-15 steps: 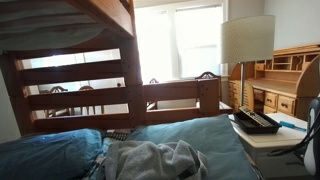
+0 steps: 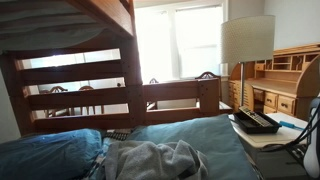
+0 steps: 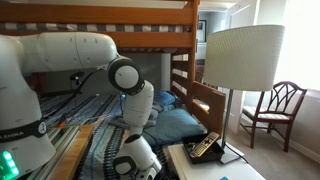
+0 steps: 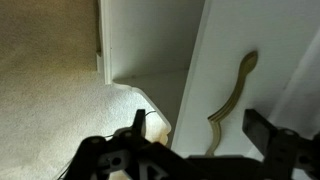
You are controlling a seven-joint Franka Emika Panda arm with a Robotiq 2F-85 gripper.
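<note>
In the wrist view a curved brass-coloured handle [image 4: 236, 94] is fixed to a white drawer-like front [image 4: 212, 75]. My gripper stands open at the bottom of that view, its dark fingers [image 4: 138, 126] apart. The handle appears in the space between them; I cannot tell whether either finger touches it. Exterior view 2 has the white arm [image 3: 140, 110] bent down low beside the white nightstand [image 3: 195, 165], and its fingertips are hard to make out there.
On the nightstand stand a lamp [image 3: 242, 60] and a black tray [image 3: 203, 148] holding small items. The bed [image 2: 205, 135] with a grey blanket [image 2: 155, 160] lies alongside. Beige carpet [image 4: 45, 80] shows in the wrist view.
At the right edge of exterior view 1, the dark cable by the arm has shifted and now loops up higher beside the nightstand. The bed and tray look unchanged.
</note>
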